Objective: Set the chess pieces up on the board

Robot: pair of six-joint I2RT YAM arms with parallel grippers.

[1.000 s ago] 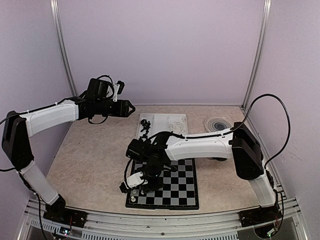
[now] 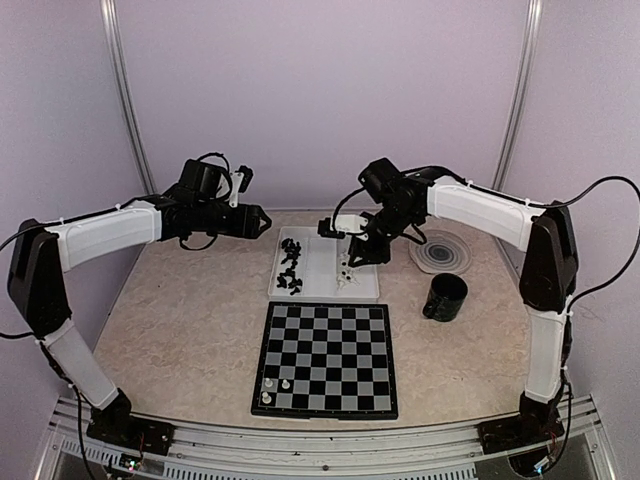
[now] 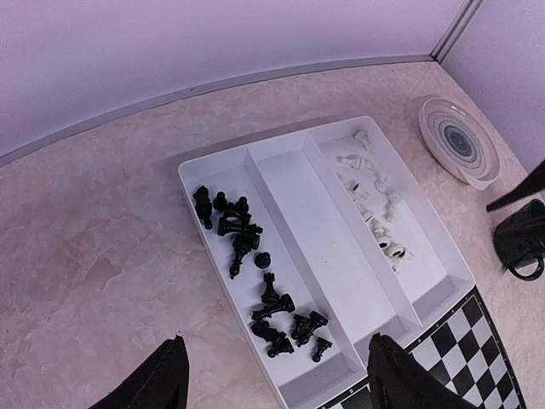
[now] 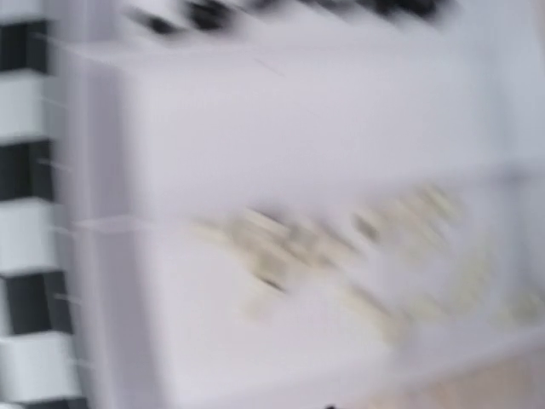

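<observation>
The chessboard [image 2: 330, 350] lies at the front middle. Three white pieces [image 2: 266, 398] stand near its front left corner. Behind it is the white tray [image 2: 318, 292], with black pieces [image 3: 241, 223] scattered in its left compartment and white pieces [image 3: 375, 204] in the right one; the middle compartment is empty. Over the tray's right side hangs my right gripper [image 2: 354, 260]; its fingers are too dark from above to judge. The right wrist view is blurred, with hardly a fingertip showing. Left of the tray, my left gripper is open with nothing between its fingers.
A dark mug [image 2: 445, 297] stands right of the tray and board. Behind it lies a round translucent lid [image 2: 440, 252]. Bare table stretches out left of the board and tray.
My right arm has swung from over the board's front left back to the tray, uncovering the board, its white pieces and the mug. The left arm holds almost still.
</observation>
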